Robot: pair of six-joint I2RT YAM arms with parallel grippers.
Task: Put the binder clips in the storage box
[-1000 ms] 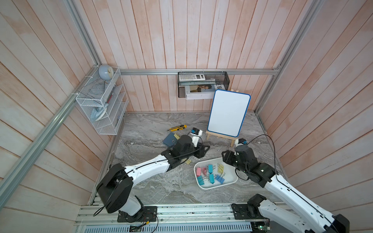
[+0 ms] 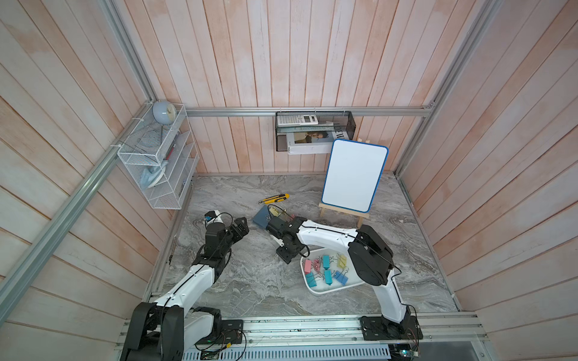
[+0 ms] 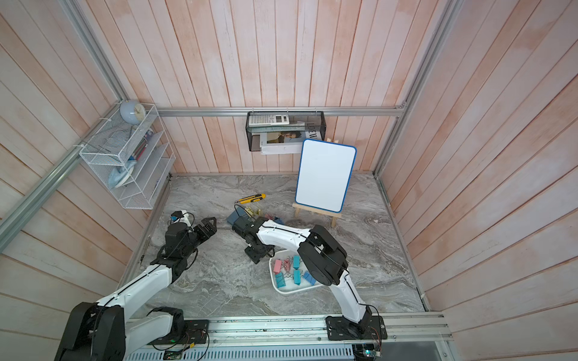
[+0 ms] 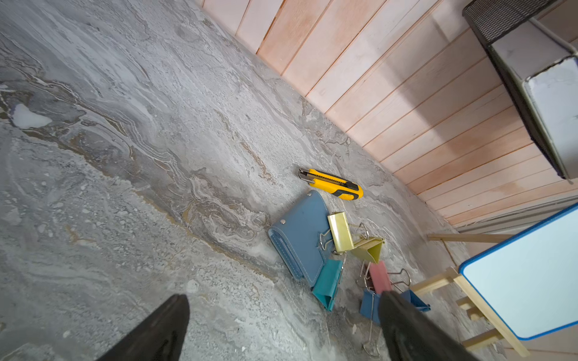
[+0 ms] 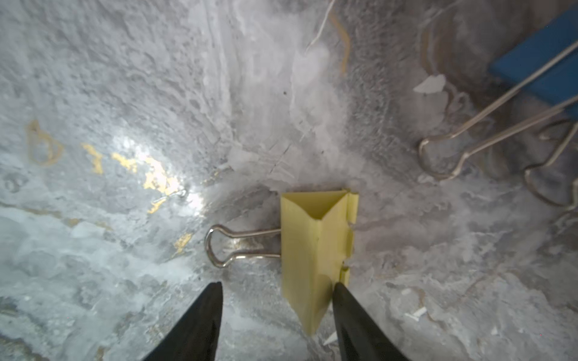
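Observation:
A yellow binder clip (image 5: 301, 252) lies on the table in the right wrist view. My right gripper is open low over it; its right finger (image 5: 355, 319) overlaps the clip's lower end, and contact is hard to judge. The white storage box (image 2: 328, 291) holds several pink, teal, yellow and blue clips. More loose clips show in the left wrist view: two yellow clips (image 4: 341, 231), a teal clip (image 4: 327, 282), a pink clip (image 4: 379, 276) and a blue clip (image 4: 369, 305). My left gripper (image 2: 242, 227) stands open and empty, left of these.
A blue wallet-like case (image 4: 301, 234) lies against the yellow and teal clips. Beyond it is a yellow cutter (image 4: 331, 184). At the back right stands a whiteboard (image 2: 355, 175) on a wooden easel. Bare table extends between the left arm and the box.
My right arm has swung left across the box, down to the yellow clip, covering it in the top left view. My left arm has withdrawn to the left side.

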